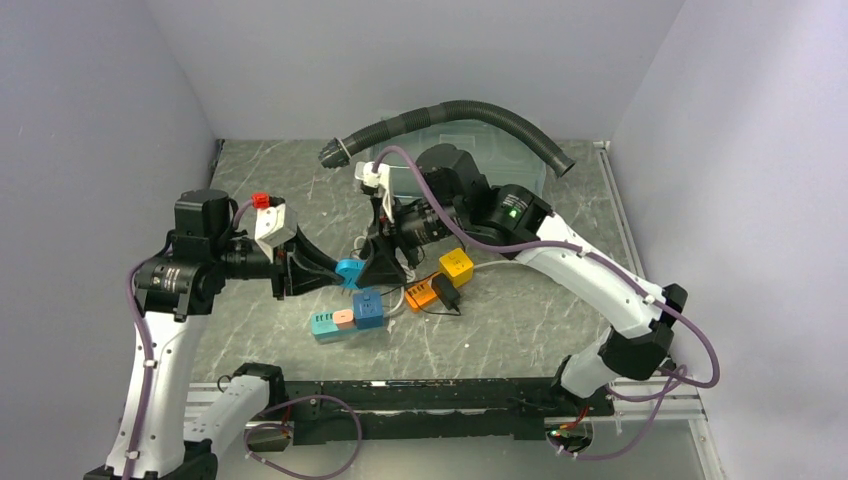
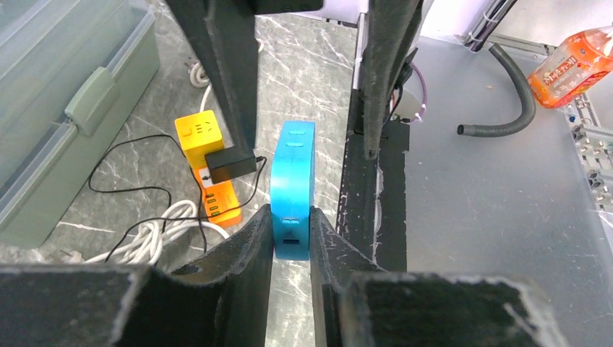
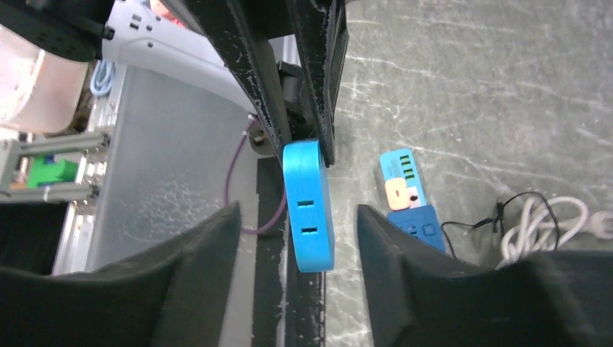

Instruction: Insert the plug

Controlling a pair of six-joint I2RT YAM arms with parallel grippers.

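Note:
The light-blue plug (image 1: 349,271) is up in the air between both arms, its slotted face visible in the right wrist view. My left gripper is shut on one end of this plug (image 2: 292,173). Around the other end, my right gripper stands part open; a gap separates its fingers (image 3: 194,264) from the plug (image 3: 309,210) on each side. Below on the table lies a teal power strip (image 1: 325,325) bearing a pink piece (image 1: 344,318) and a dark-blue cube (image 1: 368,309). Any prongs are hard to make out.
An orange strip (image 1: 420,293) with a yellow cube (image 1: 456,265) and a black adapter (image 1: 445,291) lies to the right, amid loose cables. Behind the right arm are a clear bin (image 2: 108,101) and a black hose (image 1: 455,112). The table's front right is clear.

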